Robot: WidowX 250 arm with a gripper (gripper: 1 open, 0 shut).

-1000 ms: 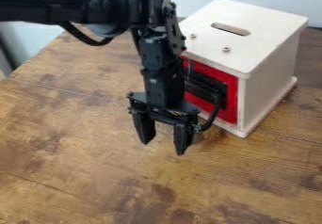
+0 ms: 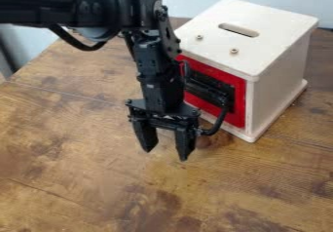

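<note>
My black gripper (image 2: 166, 146) hangs downward over the wooden table, in front and left of a pale wooden box (image 2: 276, 70). Its two fingers are apart with nothing visible between them. The box has a slot (image 2: 239, 29) in its top, two small brass-coloured knobs and a red front panel (image 2: 232, 115), partly hidden behind the arm and a black piece or cable.
The wooden tabletop (image 2: 92, 177) is clear to the left and in front. A white wall stands behind the table's back edge, and the arm reaches in from the upper left.
The arm and gripper have shifted very slightly to the left compared with a second ago. The box has not moved.
</note>
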